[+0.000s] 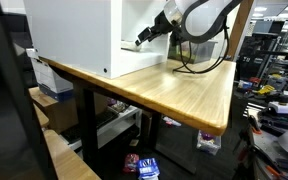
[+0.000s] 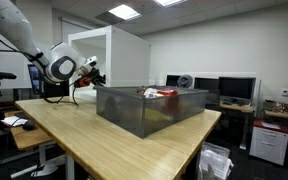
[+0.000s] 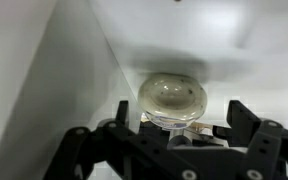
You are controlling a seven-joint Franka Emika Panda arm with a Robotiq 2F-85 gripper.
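In the wrist view my gripper is open, its black fingers (image 3: 246, 122) spread wide on either side. Between and beyond them shows a rounded, clear, pale object (image 3: 173, 94), perhaps a glass or jar, on a white surface (image 3: 244, 70). The fingers do not touch it; a gap shows on both sides. In exterior view 1 the gripper (image 1: 142, 40) reaches into the open side of a white box-like cabinet (image 1: 79, 35). The object is not clearly visible there.
A grey bin (image 2: 174, 110) with several items stands on the wooden table (image 2: 94, 135). The cabinet's walls close in around the gripper; a grey-white wall (image 3: 69, 75) rises at left in the wrist view. Much of the tabletop (image 1: 179, 92) is bare.
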